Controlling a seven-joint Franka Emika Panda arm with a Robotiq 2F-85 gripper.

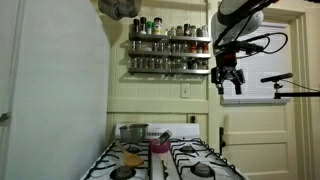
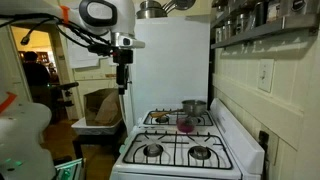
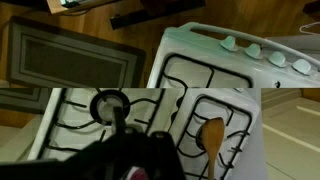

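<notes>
High to the right of the stove, my gripper [image 1: 228,86] hangs from the arm, pointing down. It is open and clear of everything, with nothing seen between its fingers. In the second exterior view the gripper [image 2: 122,88] hangs to the left of the white stove [image 2: 134,156]. On the stovetop are a metal pot [image 2: 195,108], a pink-purple bowl [image 2: 186,127] and a wooden spoon [image 3: 212,140]. The wrist view looks down on the stove from above; dark blurred shapes cover part of its lower half.
Shelves of spice jars [image 1: 170,46] line the wall behind the stove. A white door [image 1: 258,130] stands at the right. A lined bin [image 2: 100,108] is left of the stove. Pans [image 2: 165,9] hang overhead. The front burners [image 2: 153,150] are bare.
</notes>
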